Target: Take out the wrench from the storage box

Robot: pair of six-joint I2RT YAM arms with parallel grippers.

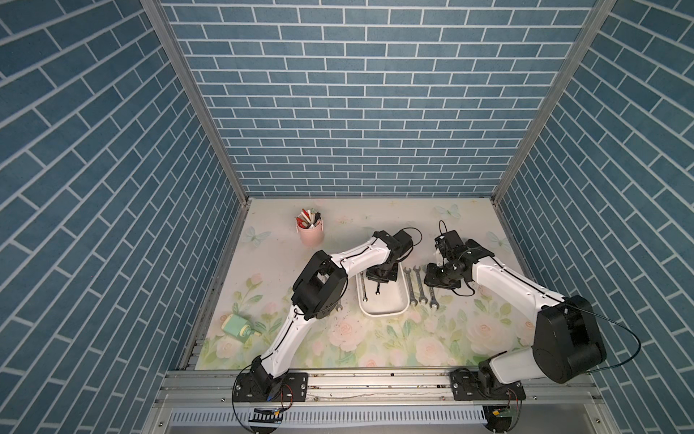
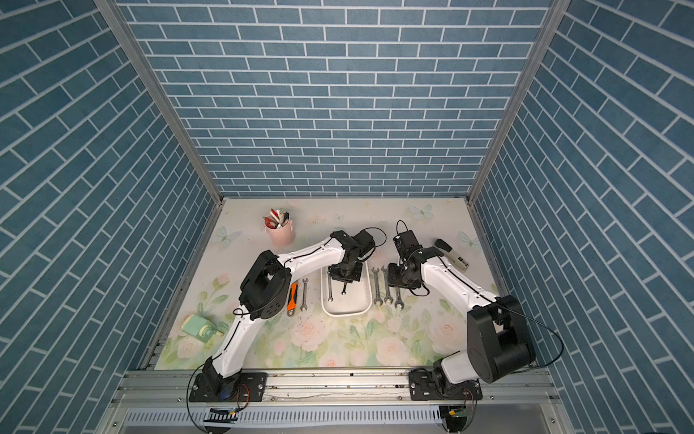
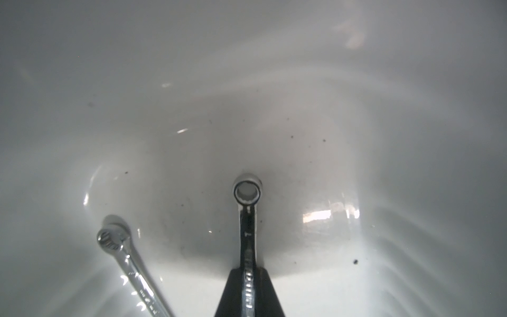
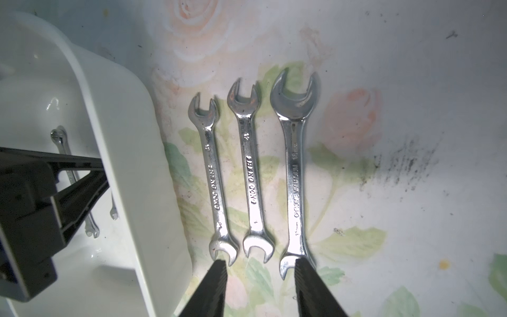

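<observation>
Two wrenches lie inside the white storage box [image 1: 385, 314]. My left gripper is down in the box over the middle wrench [image 3: 247, 232], its fingers [image 3: 232, 295] close along both sides of the shaft. Whether they are pressed tight on it cannot be told. The ring end points away from the gripper, resting at the box floor. The other wrench [image 3: 140, 285] lies apart, to the left in the left wrist view. Outside the box, my right gripper stands open, its fingers [image 4: 212, 288] well apart with nothing between them.
Three wrenches, a small [image 4: 214, 174], a middle [image 4: 252, 169] and a larger one [image 4: 295, 174], lie right of the box. An orange-handled tool [image 2: 292, 296] and another wrench [image 2: 304, 295] lie to its left. A pink cup [image 1: 311, 231] stands at the back.
</observation>
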